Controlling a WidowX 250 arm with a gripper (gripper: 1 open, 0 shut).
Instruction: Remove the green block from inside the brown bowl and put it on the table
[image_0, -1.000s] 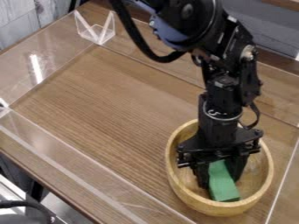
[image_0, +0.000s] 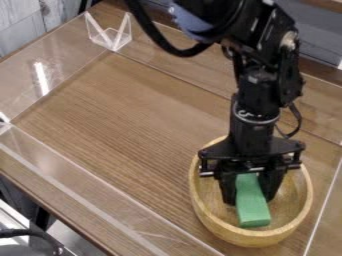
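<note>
In the camera view, the green block (image_0: 250, 203) is at the lower right, within the outline of the brown bowl (image_0: 213, 217). My black gripper (image_0: 250, 180) reaches down over the bowl from above and is shut on the upper part of the block. The block's lower end shows below the fingers, in front of the bowl's inside. Its top is hidden by the gripper. Whether its lower end touches the bowl's floor is hard to tell.
Bare wooden table (image_0: 120, 110) stretches to the left of the bowl and is clear. A small clear plastic stand (image_0: 110, 32) sits at the far left. Dark cables lie at the lower left corner.
The gripper has risen slightly, and the block between its fingers has moved up a little and turned more upright. The bowl has stayed in place.
</note>
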